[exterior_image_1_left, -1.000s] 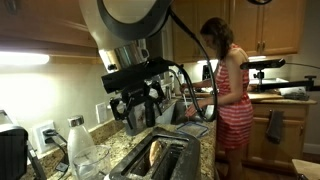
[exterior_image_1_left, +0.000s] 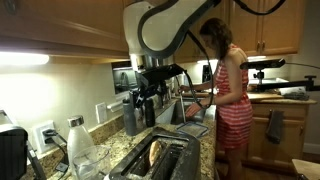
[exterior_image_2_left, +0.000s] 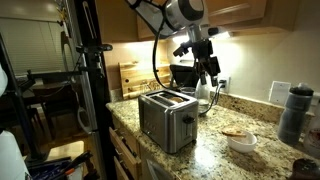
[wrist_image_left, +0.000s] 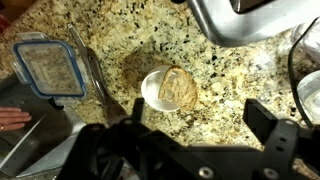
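My gripper is open and empty, its two black fingers wide apart at the left and right of the wrist view. Below it on the counter sits a small white bowl (wrist_image_left: 151, 91), with a brown slice of bread (wrist_image_left: 179, 88) lying across its right part. In exterior view 2 the same bowl (exterior_image_2_left: 241, 144) and bread (exterior_image_2_left: 236, 133) stand to the right of the silver toaster (exterior_image_2_left: 168, 126), and the gripper hangs higher up, clear of both. Another bread slice (exterior_image_1_left: 154, 152) shows in a slot of the toaster (exterior_image_1_left: 131, 161).
A clear lidded container (wrist_image_left: 50, 68) and dark tongs (wrist_image_left: 94, 72) lie left of the bowl, near the sink, where a person's hand (wrist_image_left: 14, 119) shows. Glassware (wrist_image_left: 311, 96) stands at the right. The woman in red (exterior_image_1_left: 235, 100) stands farther along the counter.
In exterior view 1 my arm and gripper have moved to the right and slightly up, farther along the counter. The toaster and its bread have stayed put.
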